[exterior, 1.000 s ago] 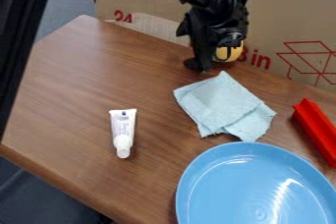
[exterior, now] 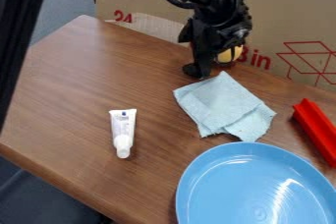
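My gripper (exterior: 205,59) is at the back of the wooden table, above and behind a folded light-blue cloth (exterior: 223,104). A yellow object (exterior: 229,53) shows partly behind it; whether the fingers touch or hold it I cannot tell. A white tube (exterior: 124,132) lies at the left middle. A blue plate (exterior: 256,194) fills the lower right, and a red object (exterior: 316,133) lies at the right edge.
A cardboard wall (exterior: 296,22) with red print stands behind the table. The left part of the tabletop (exterior: 73,85) is otherwise clear. The table's edge runs along the lower left.
My gripper has shifted slightly over the past second at the back of the table. The objects on the table look unmoved.
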